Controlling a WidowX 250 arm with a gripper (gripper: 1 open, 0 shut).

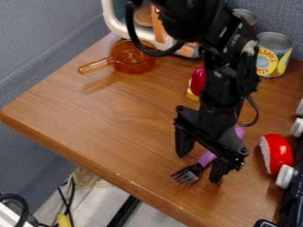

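My black gripper (199,161) is low over the right part of the wooden table, its two fingers apart. Between and below them lies a fork (189,174) with a purple handle and metal tines, the tines pointing toward the front left. Part of the handle is hidden behind the gripper.
An orange pot (130,58) sits at the back left, cans (274,57) at the back right. A red and yellow object (197,82) stands behind the arm. A red and white item (275,152) and bottles line the right. The table's left half (83,115) is clear except for the orange pot and part of a white and teal toy oven at the back.
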